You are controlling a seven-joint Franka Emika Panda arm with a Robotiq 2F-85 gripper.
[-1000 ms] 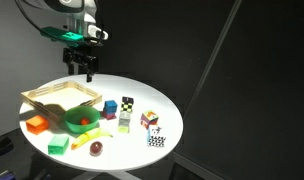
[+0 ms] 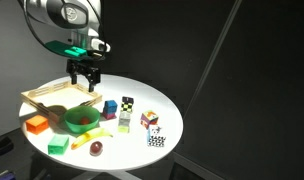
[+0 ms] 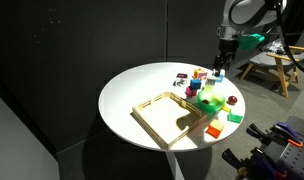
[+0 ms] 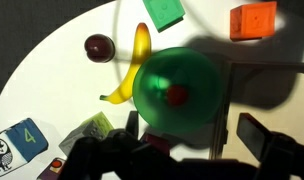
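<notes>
My gripper (image 2: pixel 83 83) hangs above the back of the round white table with its fingers open and nothing between them. In the wrist view the gripper has its two dark fingers wide apart at the lower edge. A green bowl (image 4: pixel 150 108) lies beyond them, holding a small red object (image 4: pixel 177 95). Beside the bowl lie a yellow banana (image 4: pixel 140 54) and a dark red round fruit (image 4: pixel 99 47). A green block (image 4: pixel 164 11) and an orange block (image 4: pixel 253 20) sit on the bowl's far side.
A shallow wooden tray (image 3: pixel 147 108) stands next to the bowl and looks empty. Several coloured blocks, among them a blue one (image 2: pixel 110 107) and a patterned one (image 2: pixel 156 138), stand on the other side. Much of the table (image 3: pixel 127 90) is bare.
Over the last second my gripper has moved a little lower and to the right in exterior view 1. The objects on the table have stayed in place.
</notes>
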